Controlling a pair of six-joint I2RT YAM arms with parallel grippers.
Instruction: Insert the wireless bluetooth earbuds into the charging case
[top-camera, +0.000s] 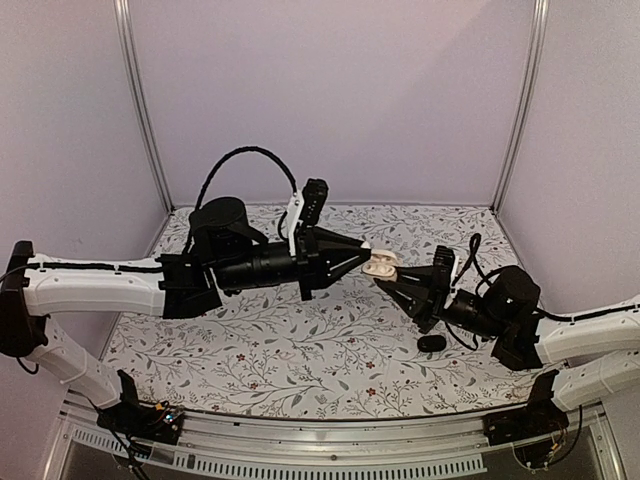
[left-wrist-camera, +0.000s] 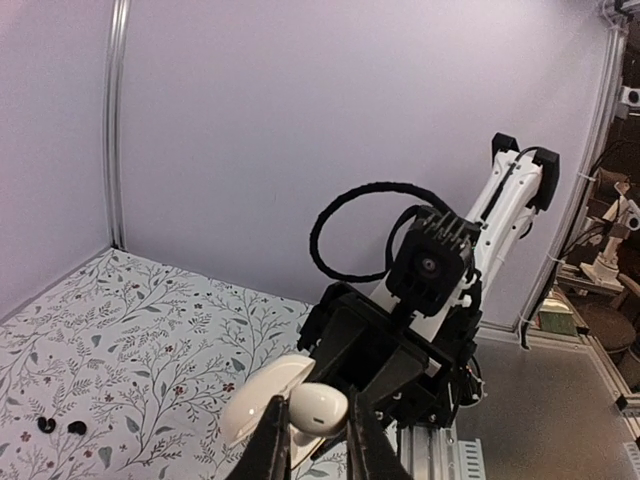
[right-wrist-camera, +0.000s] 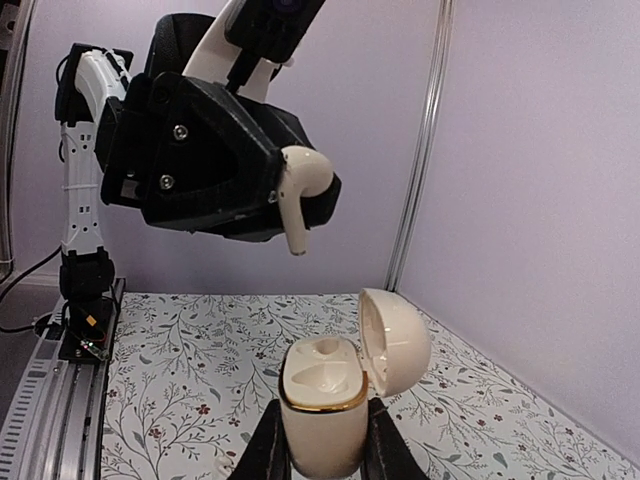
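My right gripper is shut on the white charging case (right-wrist-camera: 320, 400), whose lid (right-wrist-camera: 395, 340) stands open, showing the wells on top. My left gripper is shut on a white earbud, stem pointing down in the right wrist view (right-wrist-camera: 300, 185). The earbud hangs just above and left of the case there. In the top view my left gripper (top-camera: 360, 252) is close beside the case (top-camera: 380, 262), near the middle; in the left wrist view the earbud partly covers the case.
A dark oval object (top-camera: 431, 343) lies on the floral table below the right arm. Two small dark pieces (left-wrist-camera: 76, 427) show in the left wrist view. Another white earbud lies on the front of the table, just left of the middle.
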